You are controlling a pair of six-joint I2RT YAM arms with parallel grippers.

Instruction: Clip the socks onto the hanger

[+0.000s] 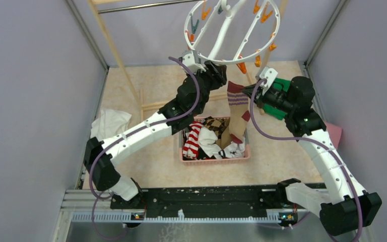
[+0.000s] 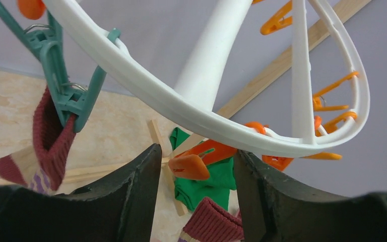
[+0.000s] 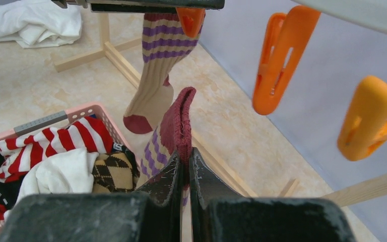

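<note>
A white round hanger (image 1: pixel 228 60) with orange and teal clips hangs at the top. My left gripper is part open around an orange clip (image 2: pixel 191 166) beneath the ring; whether it touches is unclear. In the left wrist view a maroon-topped sock (image 2: pixel 50 141) hangs from a teal clip (image 2: pixel 80 103). My right gripper is shut on a tan, purple-striped sock with maroon top (image 1: pixel 238 111), below the hanger and beside my left gripper.
A pink basket (image 1: pixel 214 160) of mixed socks sits below. A white cloth (image 1: pixel 111 121) lies at the left, a green cloth (image 1: pixel 274 108) at the right. Wooden frame bars cross the floor.
</note>
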